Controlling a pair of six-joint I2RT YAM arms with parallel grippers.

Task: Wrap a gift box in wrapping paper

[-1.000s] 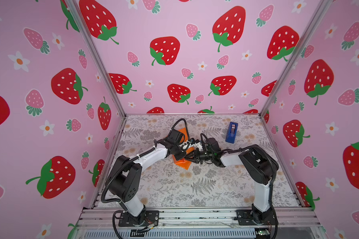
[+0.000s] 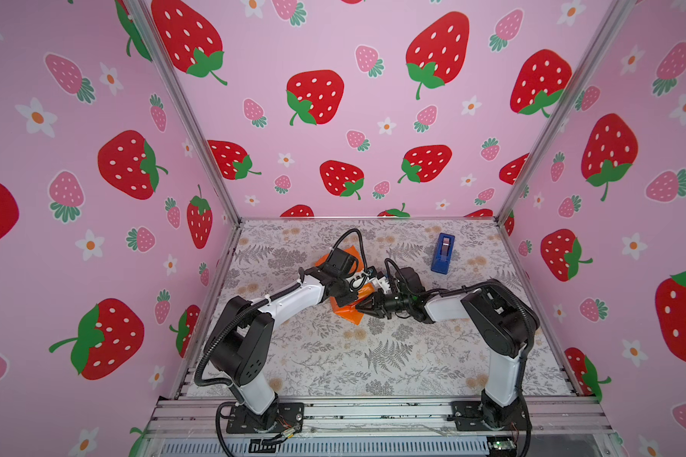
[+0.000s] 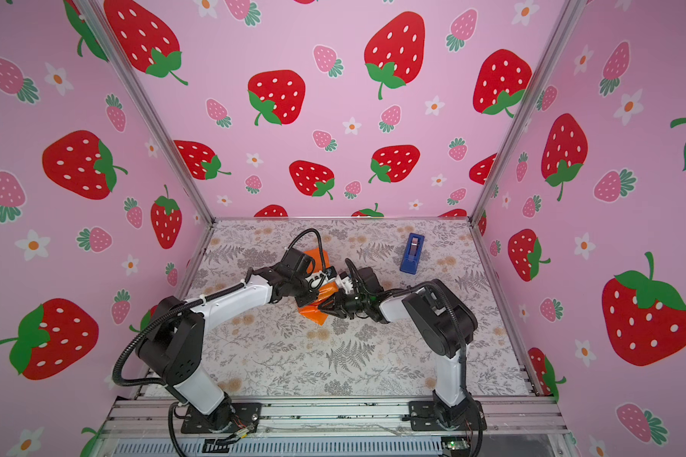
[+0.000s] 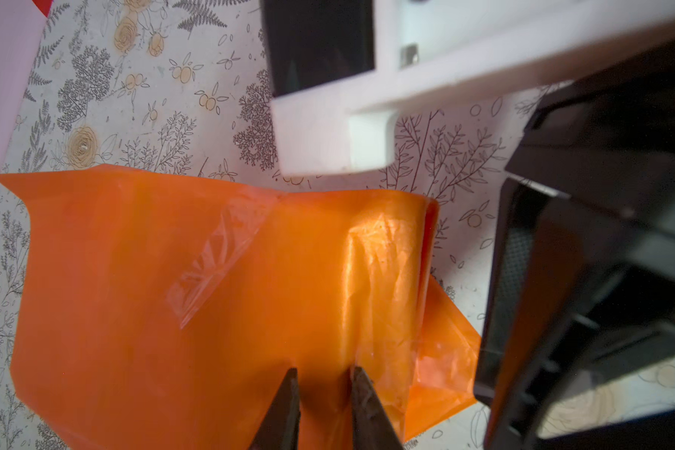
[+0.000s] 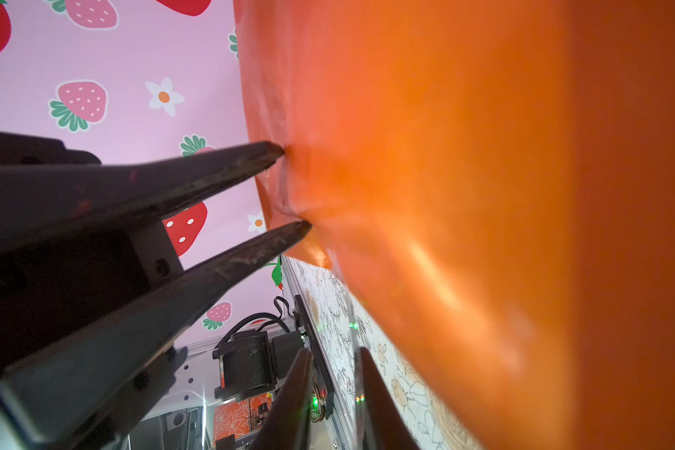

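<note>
An orange-wrapped bundle (image 4: 225,337) lies near the middle of the table, partly covered by both arms in the top views. Clear tape (image 4: 221,262) is stuck across its upper face. My left gripper is shut on the orange paper, one finger either side of a fold. My right gripper is part open, at the bundle's near right side. A faint translucent strip seems to run between its fingertips; whether it is held cannot be told. Large dark fingers of the other arm (image 5: 225,172) press against the paper in the right wrist view. The box itself is hidden.
A blue tape dispenser (image 2: 443,253) stands at the back right, clear of both arms. The two grippers are crowded close together over the bundle. Open patterned table (image 2: 388,358) lies in front and to the right.
My right gripper has shifted slightly toward the front of the table. The left arm has moved a little to the right. The dispenser has stayed put.
</note>
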